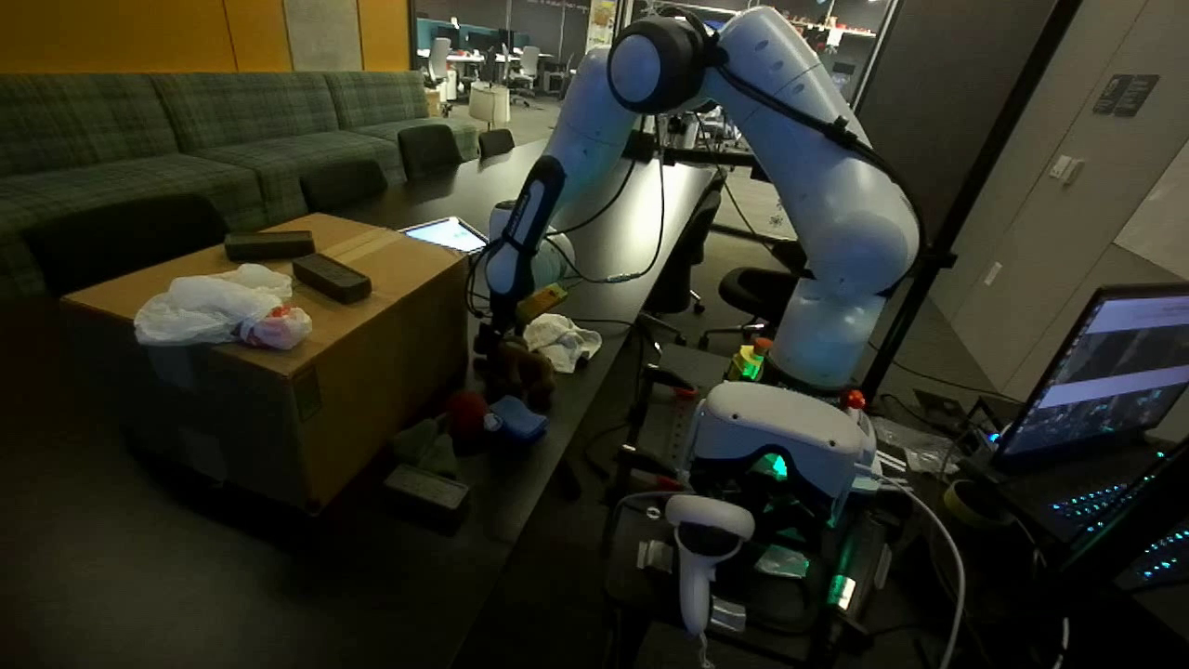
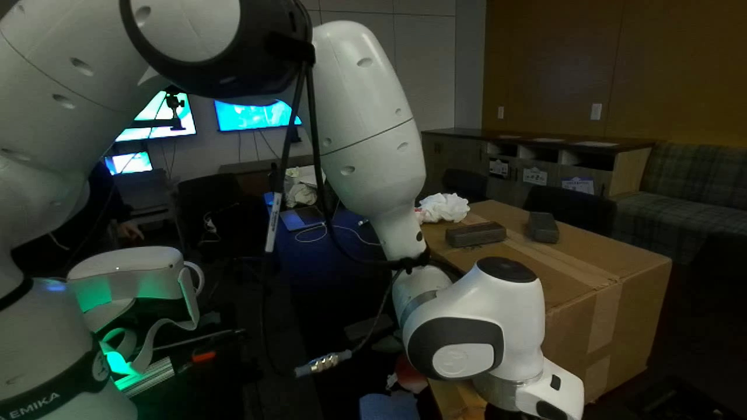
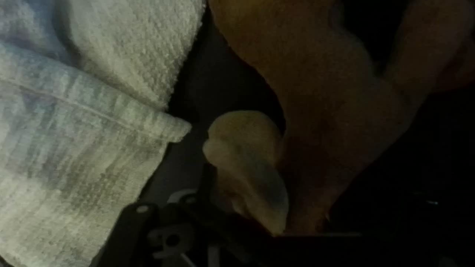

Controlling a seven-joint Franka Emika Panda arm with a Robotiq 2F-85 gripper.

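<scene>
A brown plush toy (image 1: 526, 373) lies on the dark table beside the large cardboard box. My gripper (image 1: 498, 338) is down at the toy's far end, its fingers open. In the wrist view the toy's brown body (image 3: 329, 102) fills the upper right, and a paler tan part of it (image 3: 251, 164) sticks out just beyond the dark finger hardware. Deep shadow hides one finger, and whether either touches the toy cannot be told. A white towel (image 1: 564, 341) lies close beside the toy, filling the left of the wrist view. Exterior view 2 does not show the fingers.
The cardboard box (image 1: 390, 334) stands tall on one side of the arm, with a white plastic bag (image 1: 212, 307) and two dark blocks on top. Nearer the camera lie a blue object (image 1: 517, 419), a red one (image 1: 468, 411) and a dark block (image 1: 428, 491). A lit tablet (image 1: 448, 234) sits farther back.
</scene>
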